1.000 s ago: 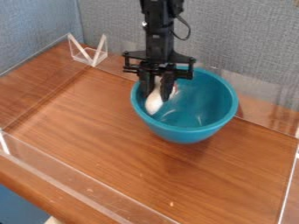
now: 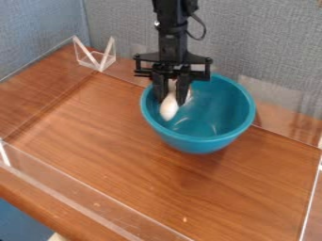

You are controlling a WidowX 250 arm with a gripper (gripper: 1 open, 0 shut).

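Note:
My black gripper point(image 2: 171, 89) reaches down from the top into a teal bowl point(image 2: 212, 130) that sits on the wooden table. It is shut on a pale white object point(image 2: 169, 107), elongated and hanging between and below the fingertips inside the bowl's left part. The fingers partly hide this object, and I cannot tell whether it touches the bowl's floor.
A white wire-like stand point(image 2: 96, 56) stands at the back left. The wooden table point(image 2: 101, 151) is clear on the left and in front of the bowl. Textured grey walls border it behind and at the left, and a clear edge strip runs along the front.
The gripper and the white object have shifted very slightly within the bowl. The bowl stays where it was.

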